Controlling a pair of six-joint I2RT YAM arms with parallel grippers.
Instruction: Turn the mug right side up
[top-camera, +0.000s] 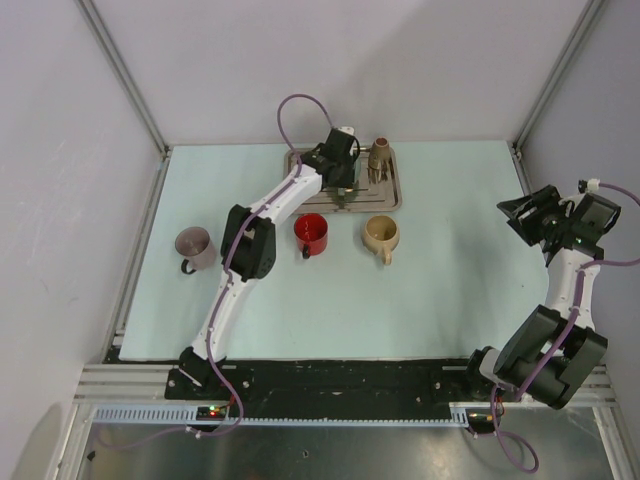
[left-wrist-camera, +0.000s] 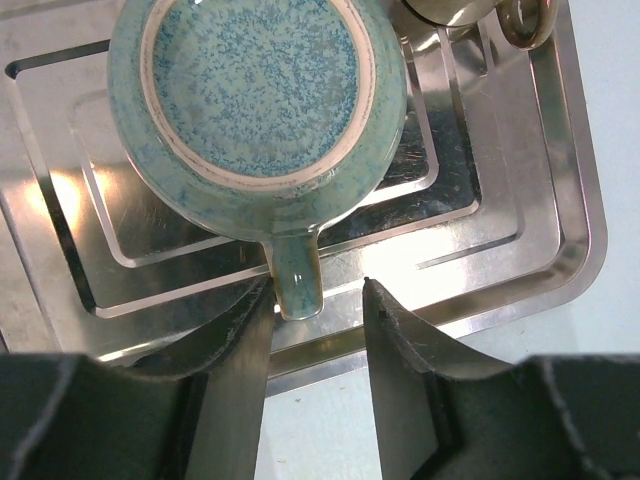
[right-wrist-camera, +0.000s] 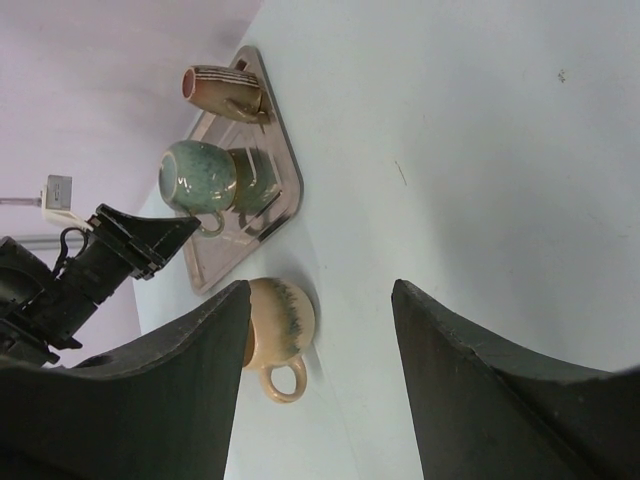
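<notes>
Upside down on the metal tray (left-wrist-camera: 490, 250), a blue-green mug (left-wrist-camera: 258, 85) shows its speckled base in the left wrist view. Its handle (left-wrist-camera: 295, 275) points toward my left gripper. That gripper is part open, one finger on each side of the handle's end, with a clear gap on the right. In the top view the left arm hides most of this mug. My right gripper is open and empty, held high at the table's right side, far from the mug.
A brown mug (top-camera: 379, 151) shares the tray, at its back right. In front stand a red mug (top-camera: 311, 244) and a cream mug (top-camera: 377, 228). A greyish mug (top-camera: 204, 246) is at the far left. The table's right third is bare.
</notes>
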